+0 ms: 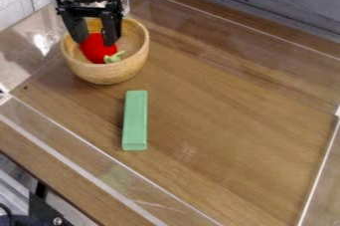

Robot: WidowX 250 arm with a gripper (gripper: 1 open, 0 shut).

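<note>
My black gripper reaches down from the top left over a wooden bowl, its fingers apart and open above a red vegetable with a green stem that rests inside. The bowl stands on the wooden table at the upper left. Whether the fingers touch the red vegetable cannot be seen clearly.
A long pale green block lies below the bowl. The right and middle of the tabletop are clear. Walls border the table at the back and left.
</note>
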